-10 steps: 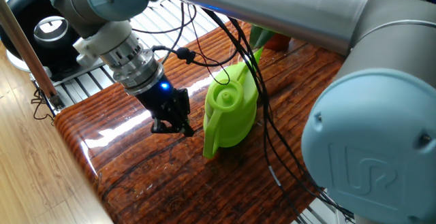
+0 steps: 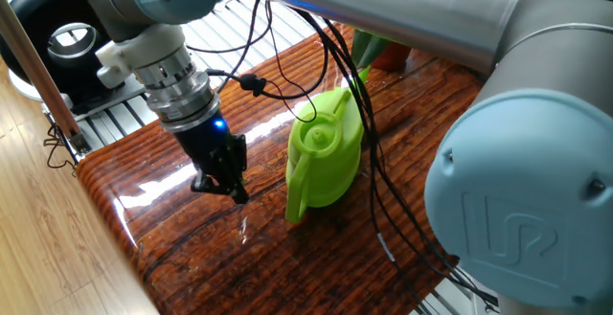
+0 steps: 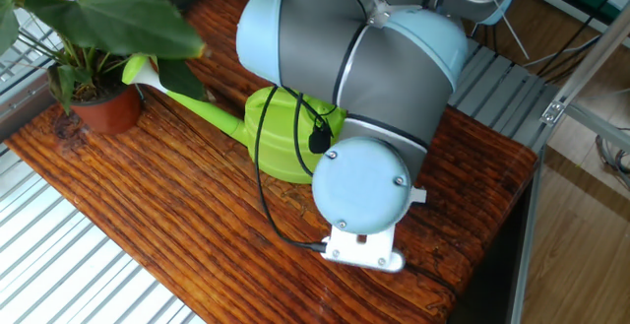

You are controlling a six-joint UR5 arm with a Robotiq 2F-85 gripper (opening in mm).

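Note:
A bright green watering can [image 2: 335, 176] stands upright on the brown wooden table, its handle turned toward my gripper's side. Its long spout [image 3: 202, 115] points toward the potted plant in the second exterior view. My black gripper [image 2: 239, 198] hangs tilted over the table, left of the can's handle in the first exterior view, with a gap between them. Its fingers come together at the tips and look shut, with nothing visible between them. The arm hides the gripper in the second exterior view and covers part of the can there.
A leafy plant in a reddish-brown pot [image 3: 106, 109] stands by the spout's end. Black cables [image 2: 369, 143] hang from the arm, passing in front of the can. Bare tabletop [image 2: 201, 258] lies around the gripper; slatted metal [image 3: 74, 250] borders the table.
My gripper has moved left, away from the watering can's handle, and sits slightly lower in the first exterior view. The can stands in the same place.

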